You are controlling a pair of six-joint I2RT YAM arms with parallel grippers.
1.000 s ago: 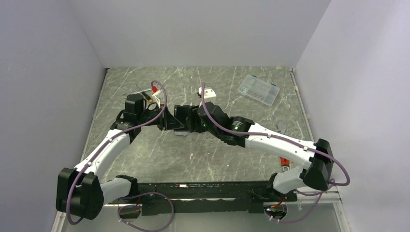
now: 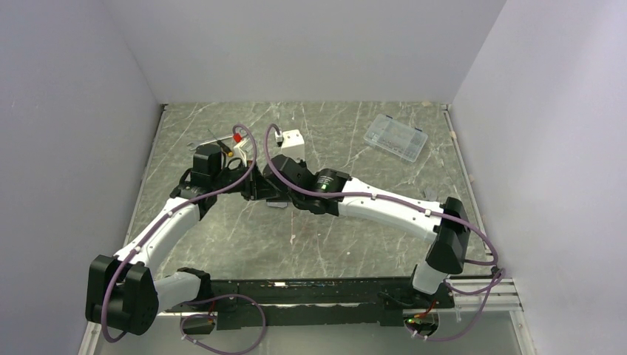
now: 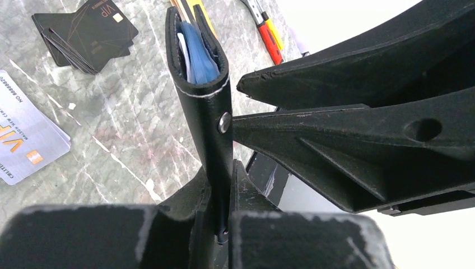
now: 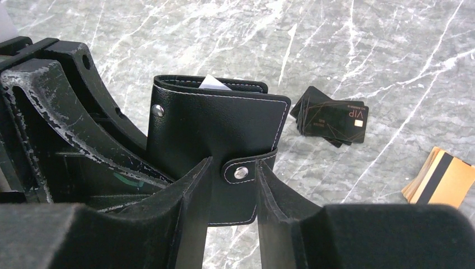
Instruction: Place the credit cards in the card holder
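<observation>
A black leather card holder (image 3: 210, 134) with white stitching is gripped by my left gripper, held above the table. White and blue edges show at its open top. In the right wrist view, the holder (image 4: 224, 123) shows its snap strap, and the left finger (image 4: 106, 145) lies against it. My right gripper is partly open in front of the strap, with the snap visible between its fingertips. From the left wrist view, the right gripper's (image 3: 238, 101) lower finger reaches the holder's snap side. Black VIP cards (image 3: 87, 33), silver cards (image 3: 28, 134) and gold cards (image 4: 442, 176) lie on the table.
A clear compartment box (image 2: 396, 137) lies at the back right. Tools with red and yellow handles (image 3: 270, 36) lie near the left arm. The front of the tabletop (image 2: 310, 251) is bare. Both arms meet closely at centre left.
The right arm has moved left toward the left gripper, and now covers the holder in the top view. The left arm has stayed almost still.
</observation>
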